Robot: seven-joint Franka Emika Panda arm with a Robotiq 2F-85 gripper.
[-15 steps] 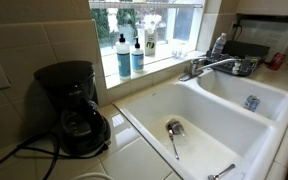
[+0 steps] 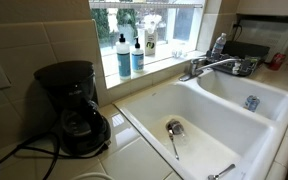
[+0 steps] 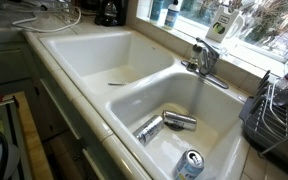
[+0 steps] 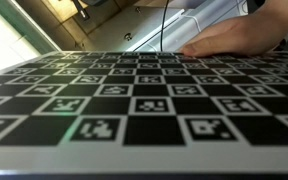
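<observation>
A black-and-white checkered board (image 4: 149, 105) with small square markers fills the lower part of the wrist view. A person's hand (image 4: 249, 28) grips its far edge. No gripper fingers show in any view; the board covers the area close to the wrist camera. The double white sink (image 2: 154, 101) holds a spoon (image 2: 173, 142) near the drain of one basin and a second utensil (image 2: 222, 172) closer to the front. Cans lie in the other basin: a silver can (image 3: 180, 120), another can (image 3: 148, 129) and an upright blue-white can (image 3: 190, 165).
A black coffee maker (image 2: 76, 105) stands on the tiled counter with its cord alongside. Soap bottles (image 2: 123, 55) line the window sill. The faucet (image 2: 199, 68) reaches over the sink, and a dark dish rack (image 3: 274, 120) stands at the right. A white cable lies on the counter before the coffee maker.
</observation>
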